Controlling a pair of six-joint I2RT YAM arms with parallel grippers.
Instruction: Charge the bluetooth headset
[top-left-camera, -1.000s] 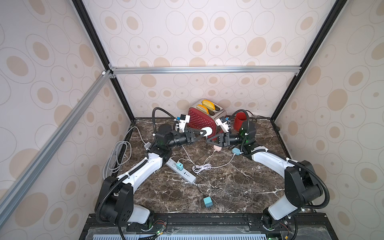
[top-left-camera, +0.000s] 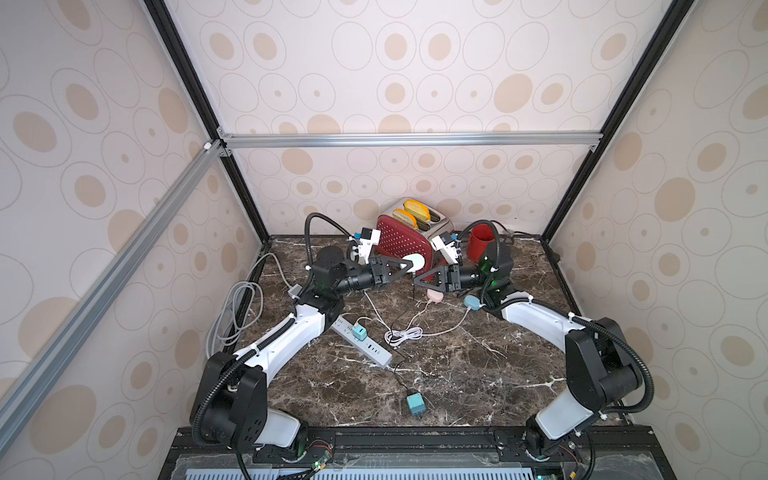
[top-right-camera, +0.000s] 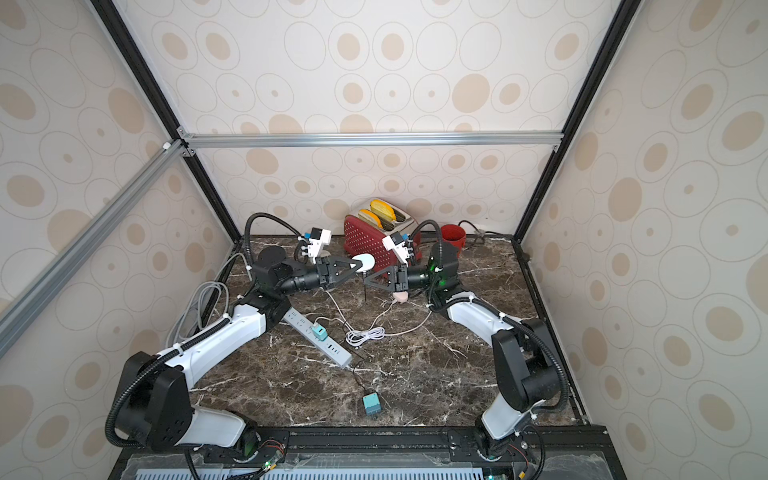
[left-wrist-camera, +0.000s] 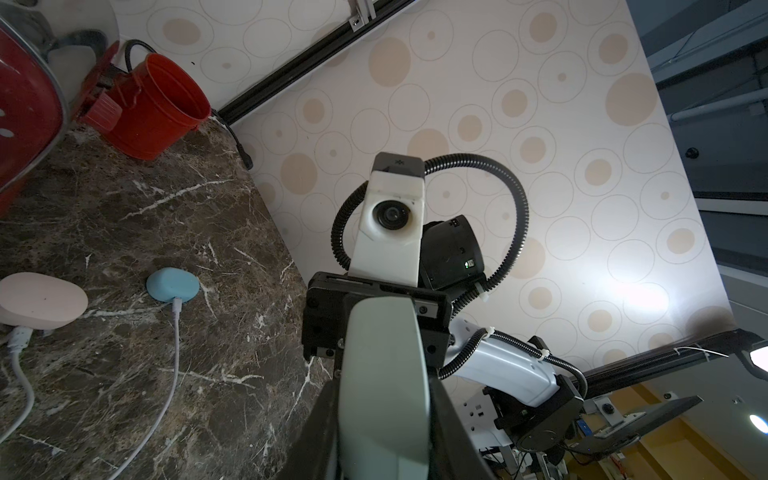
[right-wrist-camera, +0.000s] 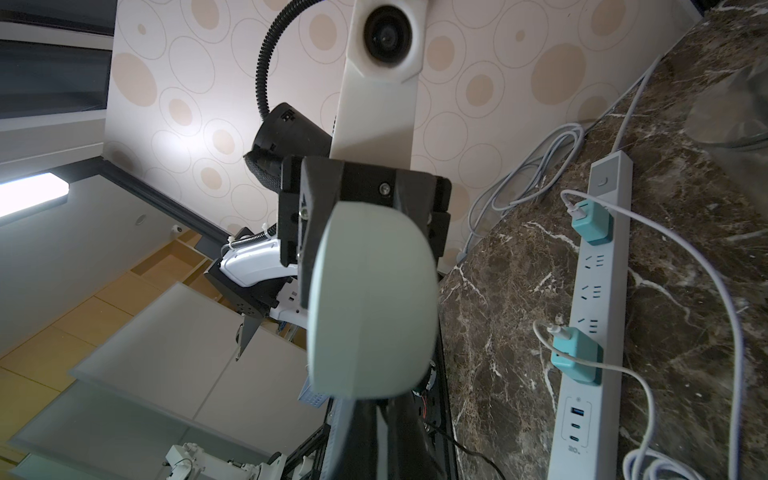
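Observation:
A pale, rounded headset case (top-left-camera: 415, 261) is raised above the table's middle, with my left gripper (top-left-camera: 405, 266) shut on it; in the right wrist view the case (right-wrist-camera: 374, 296) hides most of those fingers. My right gripper (top-left-camera: 418, 280) is shut close below and beside the case. By its fingertips a thin black cable (right-wrist-camera: 456, 437) hangs down; whether the plug is pinched there or sits in the case is hidden. On the table, that cable leads toward a loose teal adapter (top-left-camera: 416, 403). The power strip (right-wrist-camera: 605, 256) lies at the left with two teal adapters plugged in.
A pink case (left-wrist-camera: 41, 301) and a blue case (left-wrist-camera: 173, 284) lie on the table with white cables. A coiled white cable (top-left-camera: 404, 336) rests mid-table. Behind stand a red toaster (top-left-camera: 400, 244) and a red cup (top-left-camera: 480, 240). The front right of the table is bare.

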